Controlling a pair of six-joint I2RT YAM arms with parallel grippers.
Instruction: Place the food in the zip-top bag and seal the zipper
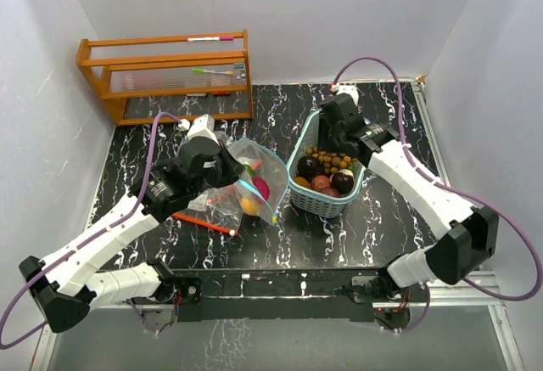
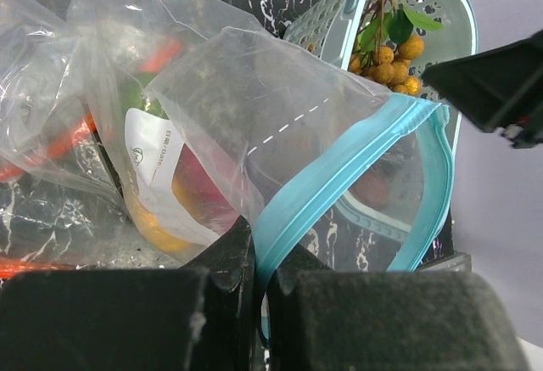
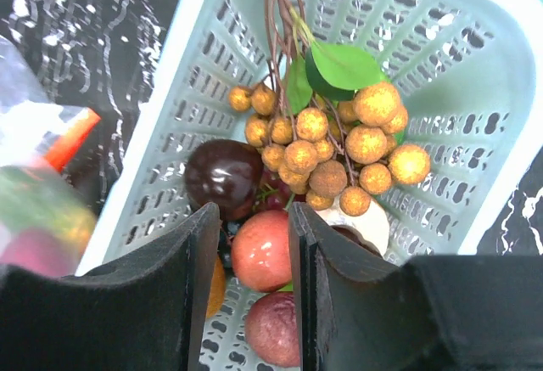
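The clear zip top bag with a blue zipper rim (image 2: 339, 171) gapes toward the basket. My left gripper is shut on one side of that rim. Inside the bag lie a magenta food (image 1: 261, 187), a yellow-orange one (image 1: 249, 205) and something green. At the right, a pale blue basket (image 1: 319, 205) holds dark round fruits, a red fruit (image 3: 261, 250) and a bunch of small brown fruits (image 3: 327, 150) with green leaves. Above it, my right gripper has its fingers part apart. The red fruit shows through the gap; contact with the pads cannot be judged.
A wooden rack (image 1: 176, 61) with pens stands at the back left. An orange stick (image 1: 204, 223) lies on the dark marbled table in front of the bag. The front middle of the table is clear.
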